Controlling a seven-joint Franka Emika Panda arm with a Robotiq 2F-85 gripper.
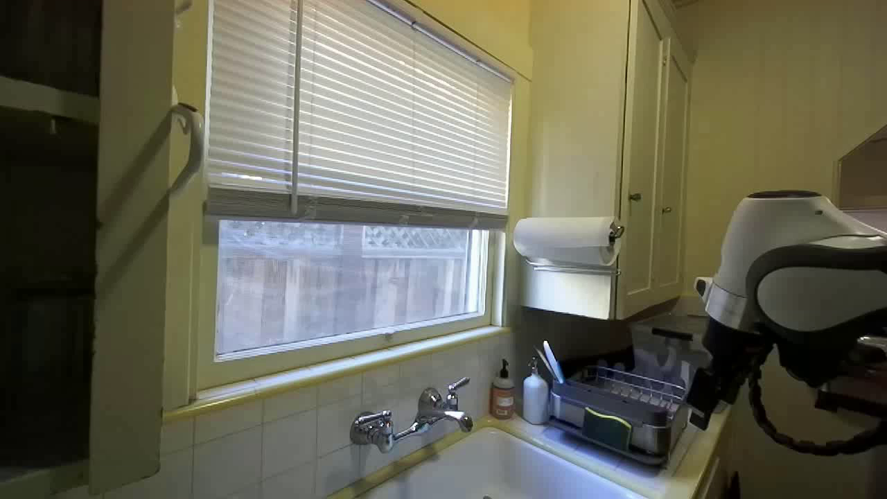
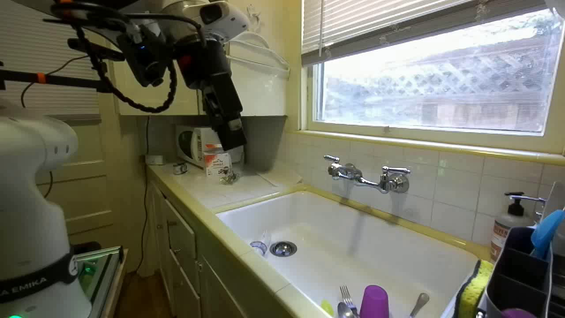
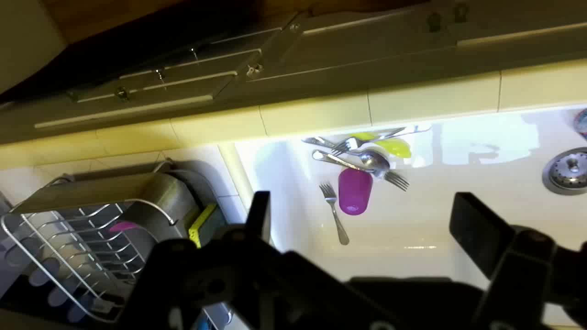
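High over the sink (image 3: 418,236), my gripper stands open, its two dark fingers wide apart with nothing between them. In the wrist view a purple cup (image 3: 355,192) lies on the white sink floor, well below. Beside it is a single fork (image 3: 335,214). Several more forks and spoons overlap in a pile (image 3: 360,156) around something yellow-green (image 3: 395,146). The second exterior view shows the purple cup (image 2: 374,302) at its lower edge, with a fork (image 2: 347,297) next to it. From the first exterior view the sink's contents are hidden.
A dish rack (image 3: 82,247) stands on the counter beside the sink, with a yellow-green sponge (image 1: 608,430) on its side. Two soap bottles (image 1: 502,395) are near the wall. The faucet (image 2: 371,177) juts from the tiles. Near the drain (image 2: 283,248) lies a clear item (image 2: 259,246).
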